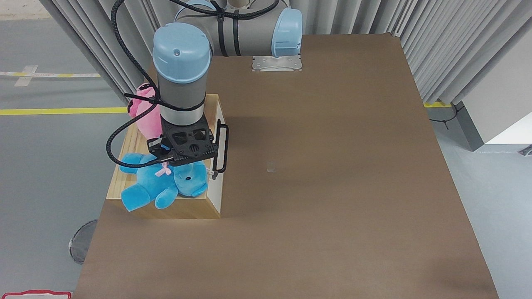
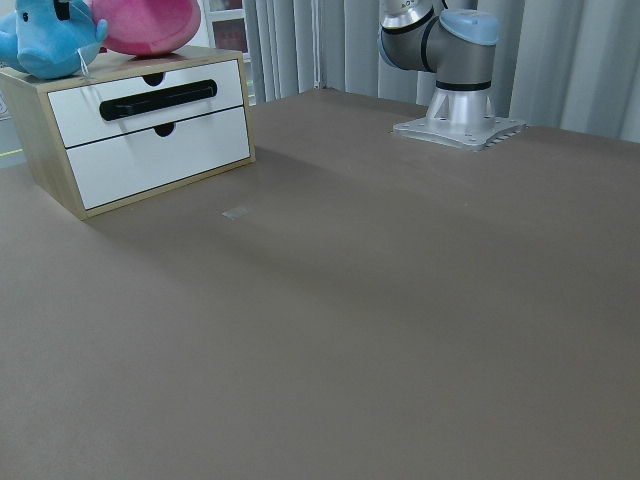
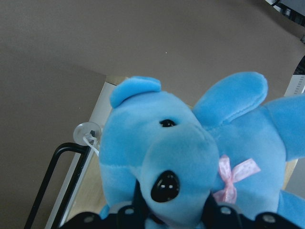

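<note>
A blue plush bear (image 1: 190,180) with a pink bow is over the top of a wooden two-drawer cabinet (image 2: 160,158) with white fronts. My gripper is shut on the bear around its head, whose snout and black nose fill the middle of the wrist view. A clear suction cup (image 3: 87,132) on a string hangs beside the head. Whether the bear touches the cabinet top is unclear. A pink plush toy (image 2: 147,21) sits behind it on the cabinet, partly hidden by my arm in the front view.
The black drawer handle (image 2: 158,100) sticks out from the cabinet's front. The brown table (image 1: 349,174) is clear to the right and in front of the cabinet. Curtains and the arm's base stand at the back; the floor lies beyond the table's edges.
</note>
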